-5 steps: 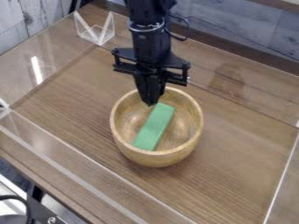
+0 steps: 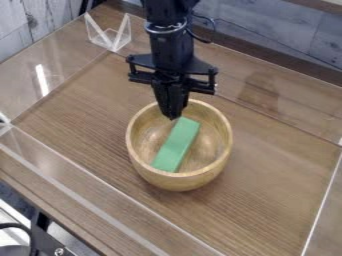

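A round beige bowl [image 2: 147,170] sits on the wooden table, with a green rectangular block [image 2: 175,147] lying inside it at a slant. My black gripper [image 2: 174,98] hangs pointing down over the back rim of the bowl, above the block's far end. Whether its fingers are open or shut, or touch anything, is hard to tell from this view.
The wooden tabletop [image 2: 267,205] is clear around the bowl, to left and right. At the top left, on the table, stands a clear plastic V-shaped object. A dark object with cables shows at the bottom left corner.
The bowl and the green block look nearly the same as a second ago.
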